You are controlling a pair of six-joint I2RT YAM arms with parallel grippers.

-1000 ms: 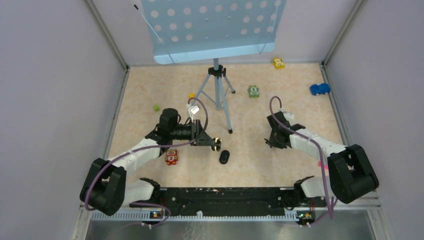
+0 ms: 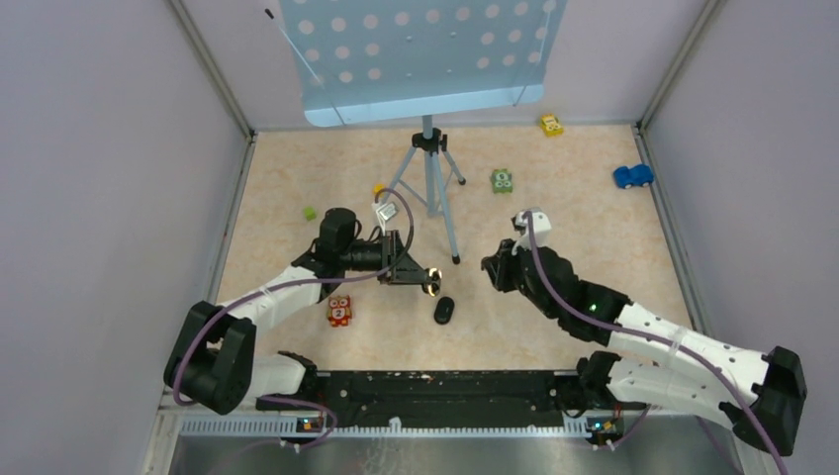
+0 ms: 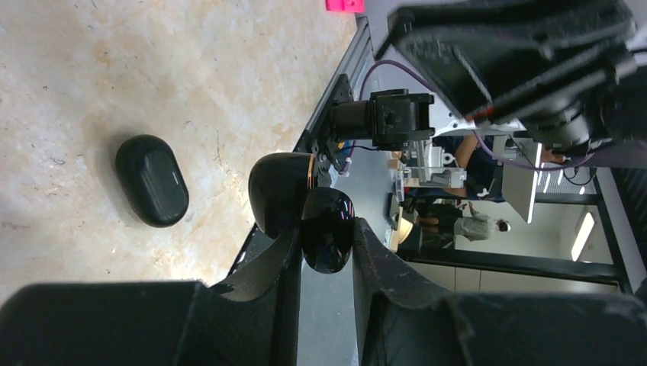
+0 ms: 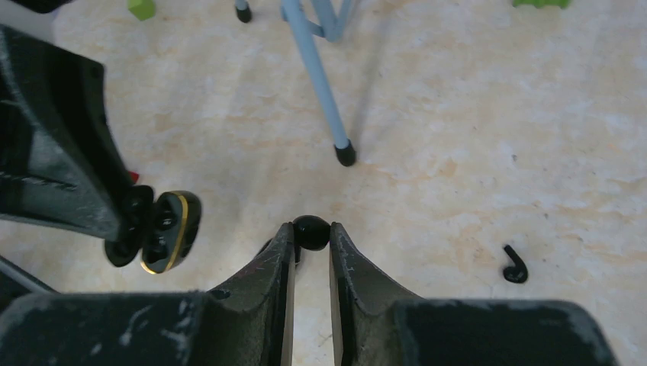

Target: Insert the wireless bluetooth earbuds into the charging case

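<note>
My left gripper is shut on the black charging case (image 3: 279,183), which stands open with a gold line at its hinge. In the right wrist view the case (image 4: 180,232) faces my right arm at the left; whether its slots are empty is hard to tell. My right gripper has a small black earbud (image 4: 311,232) between its fingertips, its round end showing. It hangs to the right of the case, apart from it. Another black earbud (image 4: 516,267) lies on the table.
A dark rounded object (image 2: 444,310) lies on the table just below the case. Behind stands a tripod (image 2: 435,178), one foot close to both grippers. Toy blocks, such as a red one (image 2: 339,311) and a green one (image 2: 502,181), lie around. The table's right side is largely clear.
My right gripper has risen and moved left toward the case, now with an earbud in it. The left gripper and case have shifted only slightly.
</note>
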